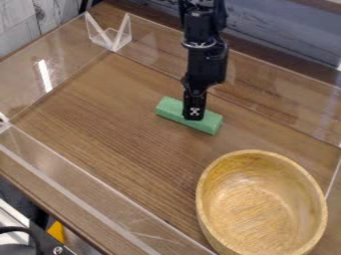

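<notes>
A green rectangular block lies flat on the wooden table near the centre. The black robot gripper points down from the top of the view, its tips low over the middle of the block, in front of it from this view. The fingers look closed; whether they touch the block I cannot tell.
A large round wooden bowl sits at the front right. A clear plastic V-shaped piece stands at the back left. The left and middle front of the table are clear.
</notes>
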